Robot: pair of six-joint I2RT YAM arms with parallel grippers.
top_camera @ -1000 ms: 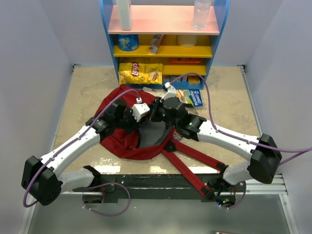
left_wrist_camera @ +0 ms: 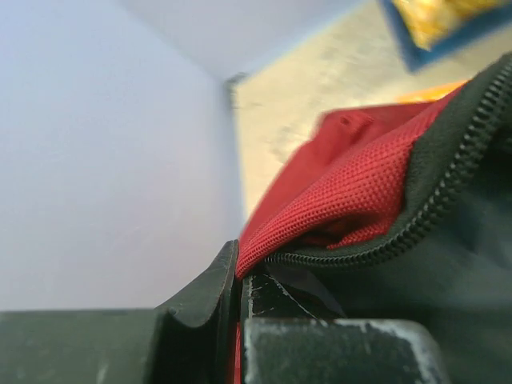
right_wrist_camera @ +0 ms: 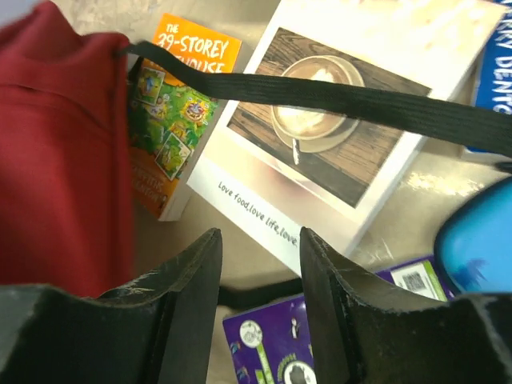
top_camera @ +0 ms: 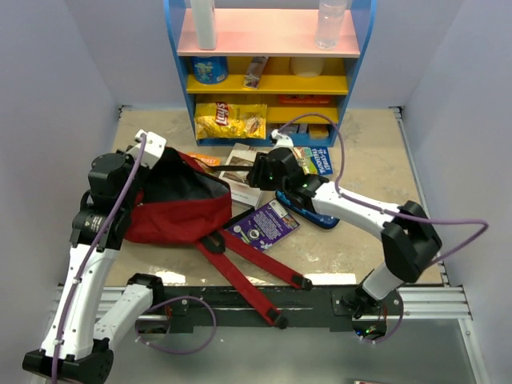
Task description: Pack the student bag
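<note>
The red student bag lies on the left, its dark mouth gaping. In the left wrist view, my left gripper is shut on the bag's red fabric beside the zipper. My right gripper stands part open with nothing between its fingertips, right of the bag and above the books. Beneath it lie a white coffee-cup book, an orange-green book and a purple book. A blue case is partly hidden by the right arm. A black strap runs from the bag across the coffee-cup book.
Behind stands a shelf with a yellow snack bag, a blue tin and a clear bottle. Red shoulder straps trail over the front edge. The table's right side is clear.
My left gripper has moved left, dragging the bag's edge and the whole bag that way, uncovering the books. The right gripper now lies lower, over the books.
</note>
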